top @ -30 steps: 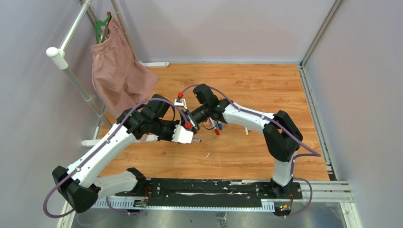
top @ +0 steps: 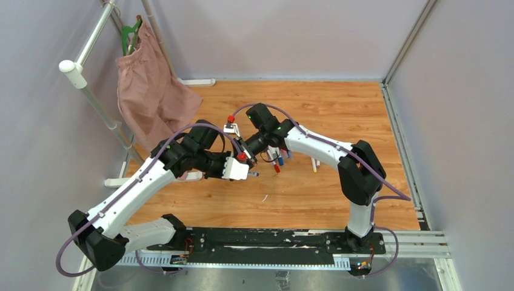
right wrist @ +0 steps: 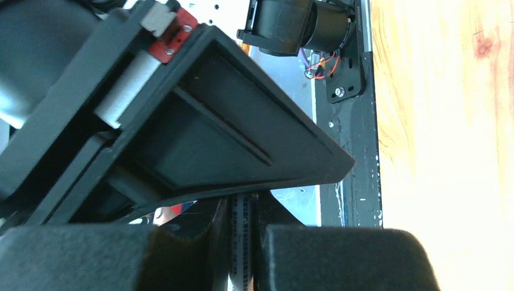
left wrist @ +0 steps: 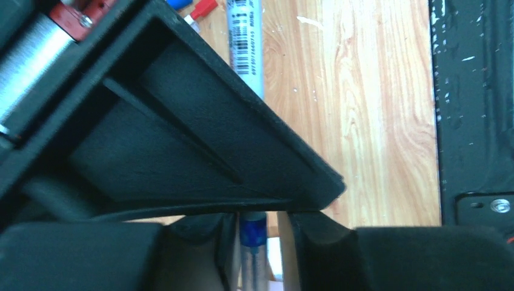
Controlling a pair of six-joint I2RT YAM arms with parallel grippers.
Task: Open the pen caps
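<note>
One pen lies between both grippers, which meet close together left of the table's middle. In the left wrist view its pale, barcoded barrel [left wrist: 247, 51] sticks out past the dark finger [left wrist: 200, 145] of the right gripper. The pen's blue-banded part [left wrist: 253, 229] sits between the fingertips of my left gripper, which stands part open, a narrow gap showing on one side. In the right wrist view, the printed barrel [right wrist: 242, 248], in shadow, fills the space between the fingers of my right gripper. The pen's free end [top: 253, 174] juts to the right from above.
Several more pens lie by the right arm, among them a red-capped pen [top: 277, 168], a blue pen [top: 280, 160] and a yellow-ended pen [top: 314, 167]. A small white scrap [top: 265, 198] is nearer the front. Pink cloth [top: 151, 91] hangs at left. The right tabletop is otherwise clear.
The right arm's wrist shifted farther from the front edge, uncovering more of the pens under it. The left gripper moved slightly right.
</note>
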